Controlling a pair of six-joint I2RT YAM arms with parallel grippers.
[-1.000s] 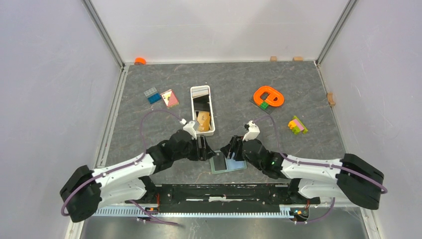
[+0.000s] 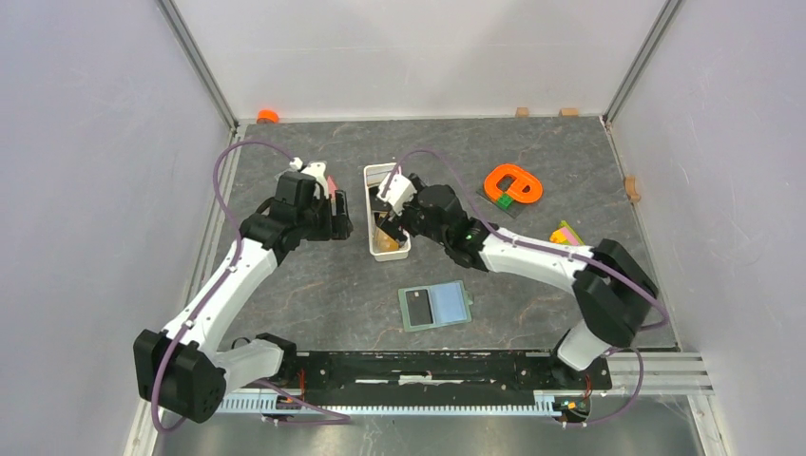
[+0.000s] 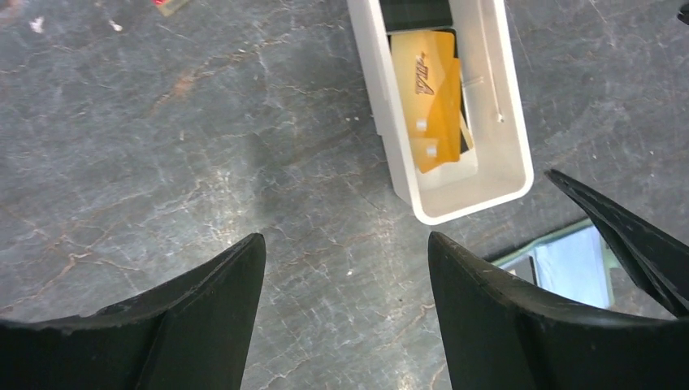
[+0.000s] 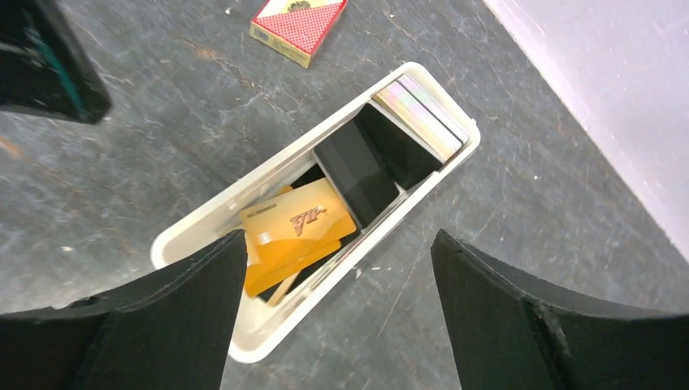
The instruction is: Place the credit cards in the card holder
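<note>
A long white tray (image 2: 400, 251) in the table's middle contains dark cards (image 4: 357, 172), orange cards (image 4: 296, 223) and pale ones (image 4: 418, 114) at its far end. Nearer the front edge lies the open card holder (image 2: 435, 305), green-rimmed, with a dark panel or card on its left half and light blue on its right. Left of the tray, my left gripper is open over bare table. My right gripper hangs above the tray, fingers wide apart and nothing between them. In the top view it hides part of the tray.
A red-and-yellow box (image 4: 299, 24) lies left of the tray, mostly behind the left arm from above. To the right are an orange ring-shaped toy (image 2: 513, 183) and colourful blocks (image 2: 566, 235). Between the arms the gap is narrow; the table's right front is clear.
Both grippers have moved away from the card holder. The left went back and to the left, past the tray's side; the right moved back and left over the tray. The holder stayed put.
</note>
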